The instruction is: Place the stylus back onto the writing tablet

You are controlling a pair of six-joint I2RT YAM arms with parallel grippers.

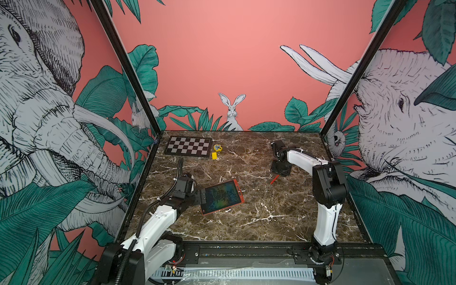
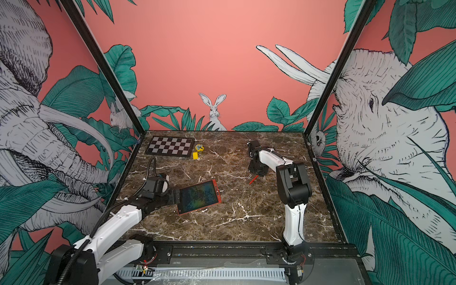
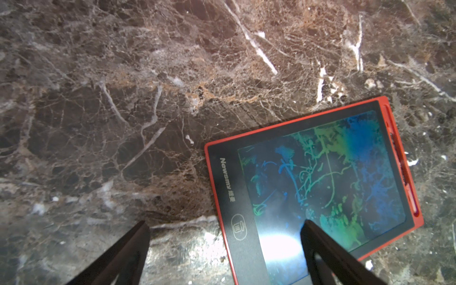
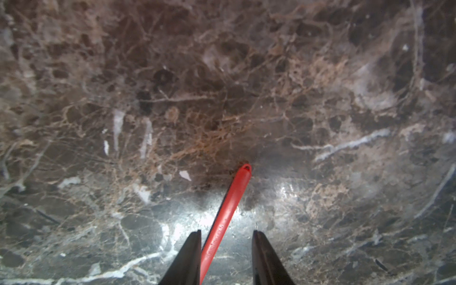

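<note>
The red stylus (image 4: 228, 209) lies on the marble table, slanting, in the right wrist view. My right gripper is partly open above it. The stylus runs between the fingertips, its lower part close to or under the left finger (image 4: 190, 254); whether they touch, I cannot tell. In the top left view only a short piece of the stylus (image 1: 275, 179) shows below that gripper. The writing tablet (image 3: 289, 180), black with a red border and colourful scribbles, lies flat, its slotted red edge to the right. Over its left side my left gripper hovers open and empty.
At the back left lie a checkerboard (image 1: 188, 146), a small yellow block (image 1: 214, 155) and a round yellow-and-blue item (image 1: 217, 147). Bare marble lies between the tablet and the stylus.
</note>
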